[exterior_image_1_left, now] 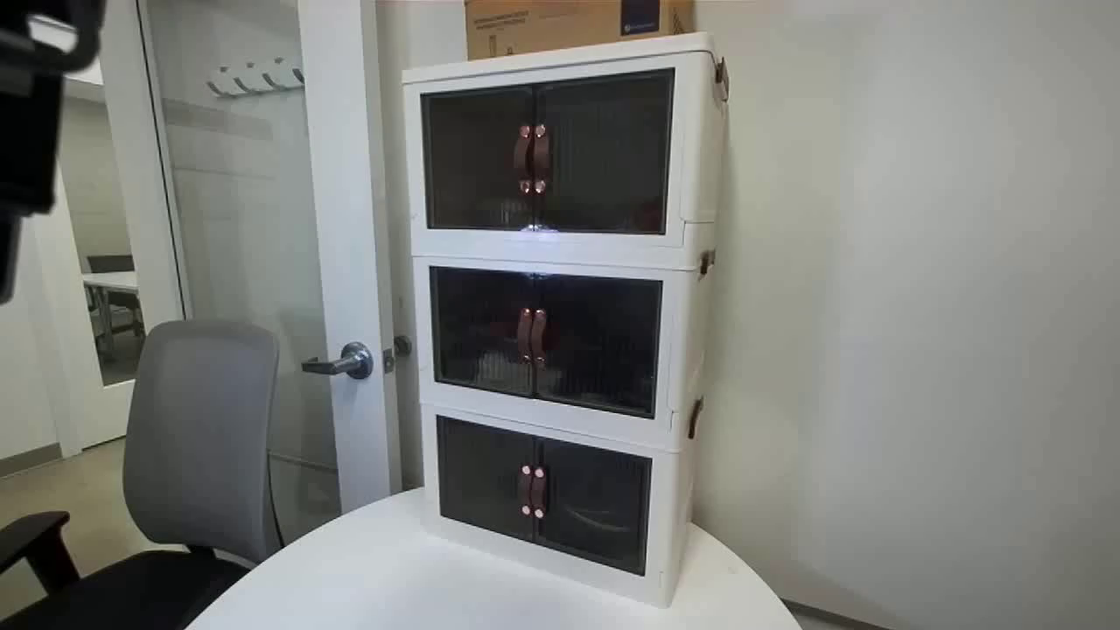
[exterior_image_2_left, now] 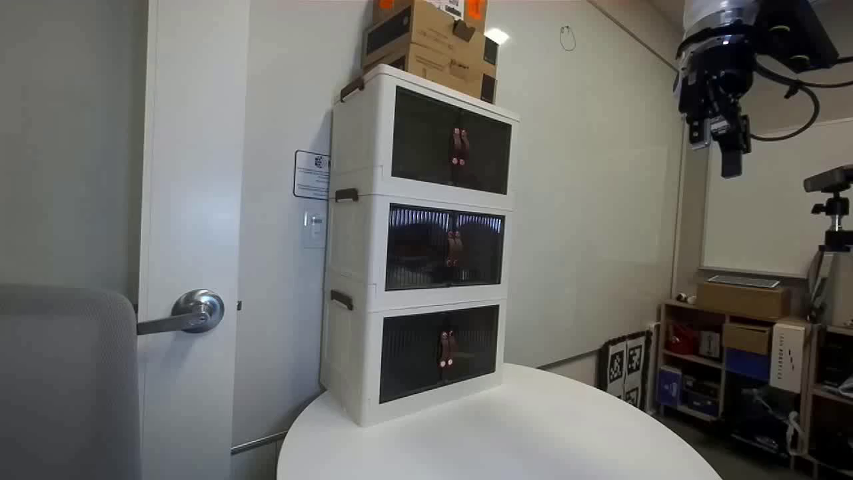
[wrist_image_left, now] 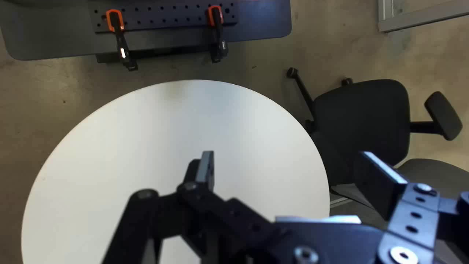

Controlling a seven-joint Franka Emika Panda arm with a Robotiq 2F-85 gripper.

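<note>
A white cabinet of three stacked units (exterior_image_1_left: 684, 346) stands on a round white table (exterior_image_2_left: 560, 424). Each unit has a pair of dark doors with brown strap handles; the top doors (exterior_image_1_left: 604, 157), middle doors (exterior_image_1_left: 604, 336) and bottom doors (exterior_image_1_left: 593, 504) all look closed. What lies behind the dark panels is too dim to make out. My gripper is open, its fingers wide apart with nothing between them, above the table. In the second exterior view the gripper (exterior_image_2_left: 716, 152) hangs at the upper right, well away from the cabinet.
Cardboard boxes (exterior_image_2_left: 436, 44) sit on top of the cabinet. A grey office chair (exterior_image_1_left: 199, 430) stands beside the table, near a door with a lever handle (exterior_image_1_left: 341, 362). In the wrist view, a dark bench with two orange-tipped clamps (wrist_image_left: 121, 39) borders the table, whose visible top is bare.
</note>
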